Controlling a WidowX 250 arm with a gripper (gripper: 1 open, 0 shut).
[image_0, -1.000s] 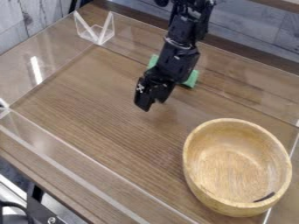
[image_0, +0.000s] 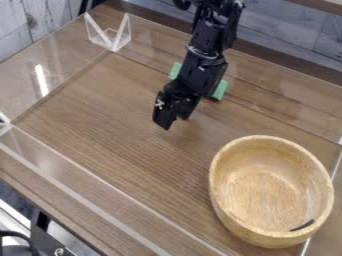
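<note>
My black gripper (image_0: 173, 106) hangs low over the middle of the wooden table, its fingers open and angled down toward the bare surface. Whether anything small lies between them is too dark to tell. Behind the arm, a green object (image_0: 215, 88) lies on the table, partly hidden by the arm.
A large light wooden bowl (image_0: 263, 175) with a small dark item inside fills the lower right. The table (image_0: 100, 135) is mostly clear to the left and in front. Clear plastic pieces sit along the left edge.
</note>
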